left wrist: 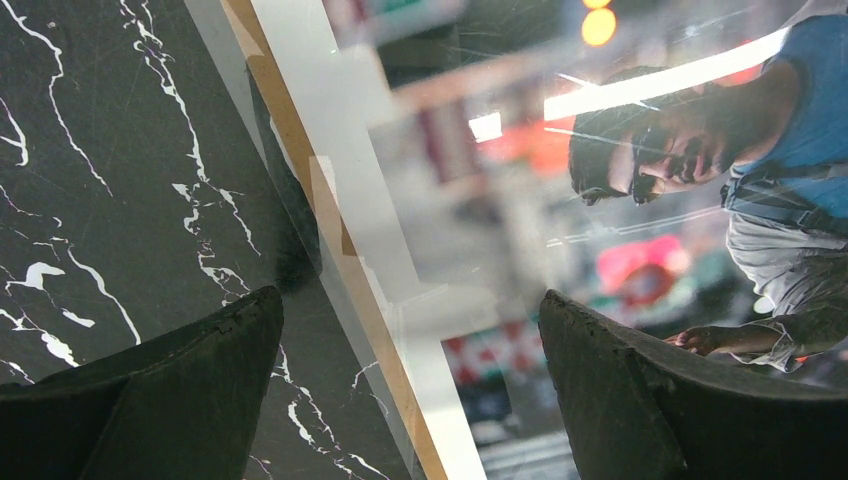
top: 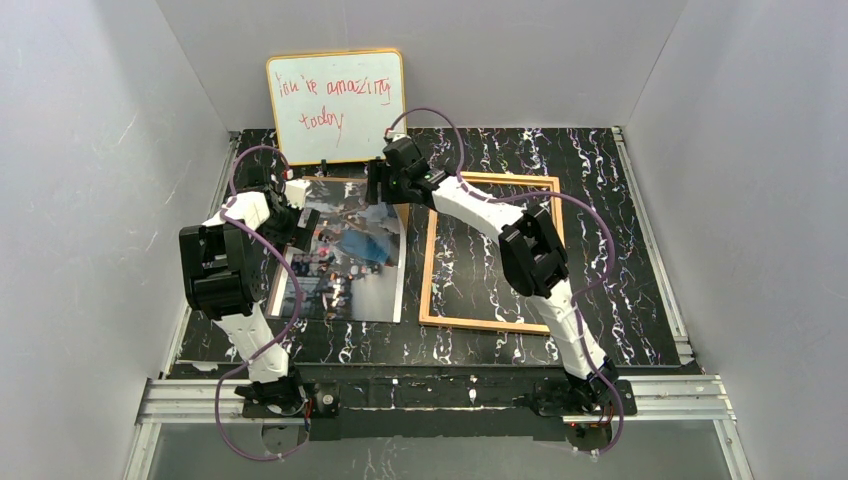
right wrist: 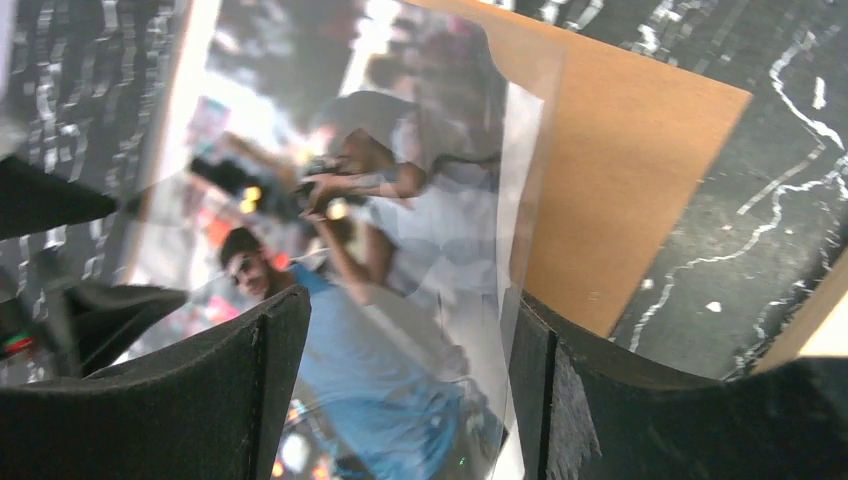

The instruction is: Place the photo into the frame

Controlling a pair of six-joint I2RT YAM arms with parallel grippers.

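Observation:
The photo (top: 345,265), with people and a white border, lies on a tan backing board (right wrist: 625,160) left of the empty wooden frame (top: 485,323). A clear sheet (right wrist: 525,190) covers the photo; its right edge curves upward in the right wrist view, exposing a strip of board. My right gripper stands open over the photo's upper right part, the sheet's edge close to its right finger. At the photo's left edge, my left gripper is open, one finger over the marble and the other over the picture. Whether either finger touches the sheet is unclear.
Behind the photo stands a whiteboard (top: 335,105) with red writing. Dark marble table (top: 610,260) lies bare right of the frame. A narrow gap separates photo and frame, and my right arm reaches across the frame.

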